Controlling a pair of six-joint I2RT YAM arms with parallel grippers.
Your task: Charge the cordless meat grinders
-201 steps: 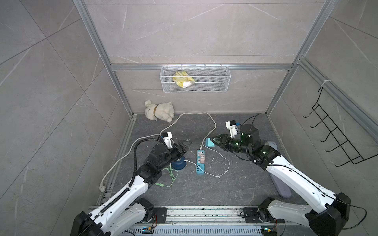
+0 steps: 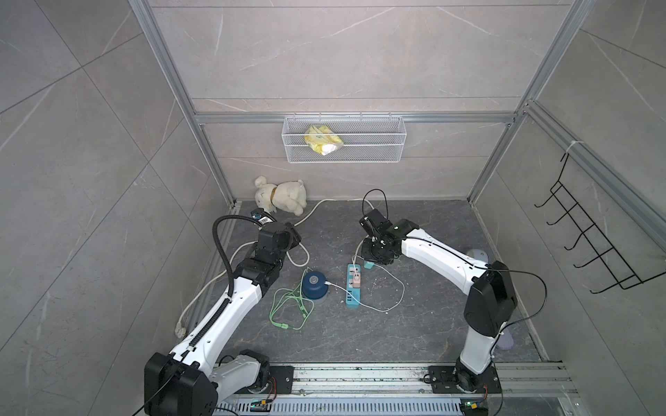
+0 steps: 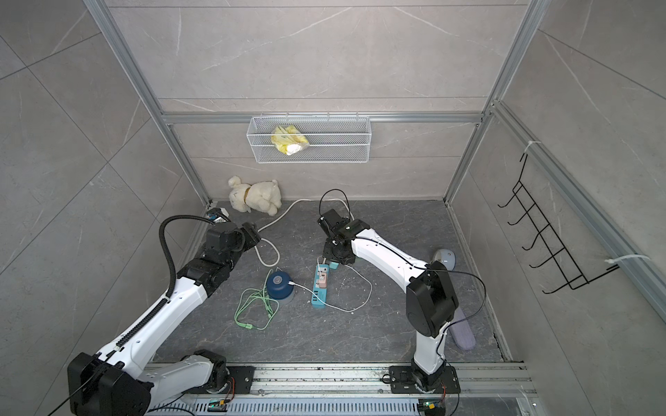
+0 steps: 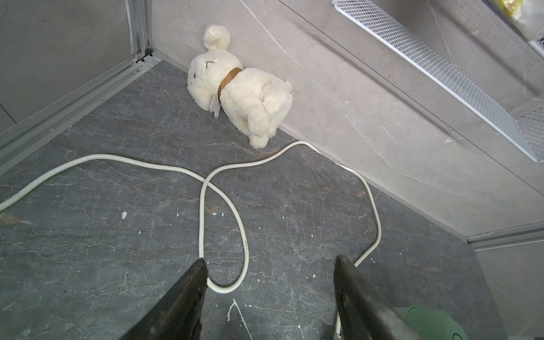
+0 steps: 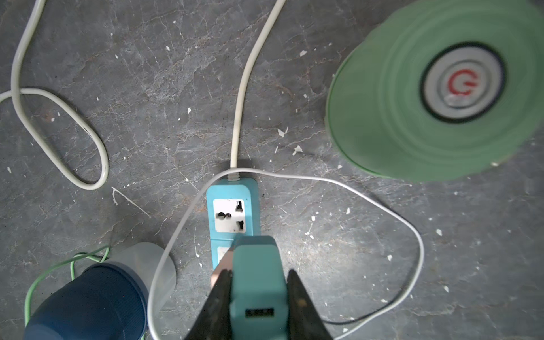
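My right gripper is shut on a teal charger (image 5: 257,272) with a port on its end, held over the blue power strip (image 5: 232,192) and a pinkish plug in it. A green grinder (image 5: 379,107) with a power button stands to the upper right in the right wrist view; a blue grinder (image 2: 314,284) sits left of the strip, a white cable attached. My left gripper is open and empty, raised over the back-left floor.
A plush bear (image 4: 255,102) lies against the back wall. A wire shelf (image 2: 374,145) with a yellow bag hangs above. Green cable (image 2: 291,319) and white cords lie loose on the floor. A black hook rack (image 2: 610,253) hangs right.
My right arm has swung left and inward, carrying the charger over the power strip. My left arm has moved toward the back and left, away from the blue grinder.
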